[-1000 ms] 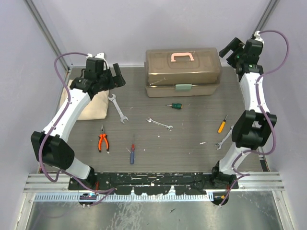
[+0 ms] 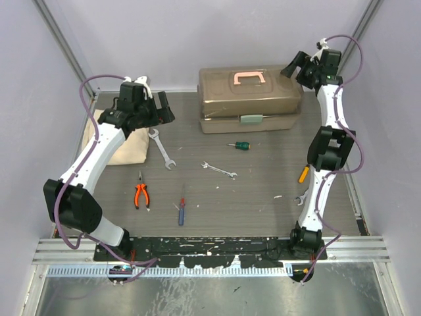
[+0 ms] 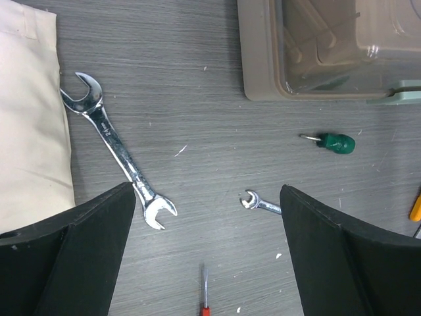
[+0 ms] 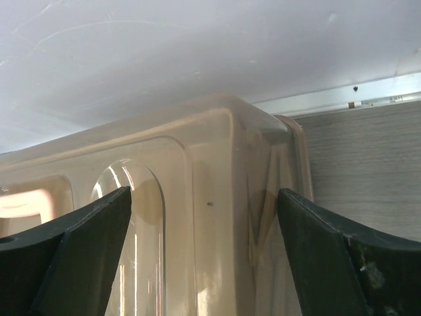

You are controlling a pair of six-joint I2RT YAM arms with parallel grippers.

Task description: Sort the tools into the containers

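Note:
A translucent brown toolbox (image 2: 250, 99) with a pink handle and green latch stands shut at the back middle. My right gripper (image 2: 293, 69) is open at the lid's right end; in the right wrist view the box's corner (image 4: 230, 197) shows between its fingers, contact unclear. Above the table at left, my left gripper (image 2: 164, 108) hangs open and empty. Below it lies a large wrench (image 3: 118, 148) beside the cream cloth bag (image 2: 131, 146). Orange pliers (image 2: 141, 193), a blue-red screwdriver (image 2: 181, 212), a small wrench (image 2: 219, 170) and a green stubby screwdriver (image 2: 242, 145) lie apart on the table.
On the right, a yellow-handled screwdriver (image 2: 304, 173) and another wrench (image 2: 300, 199) lie close to and partly under the right arm. Walls stand at the left, right and back. The middle and front centre of the table have free room.
My right gripper has moved left, from beyond the toolbox's right end to over its lid corner. The left arm has shifted only slightly. The tools and toolbox lie as before.

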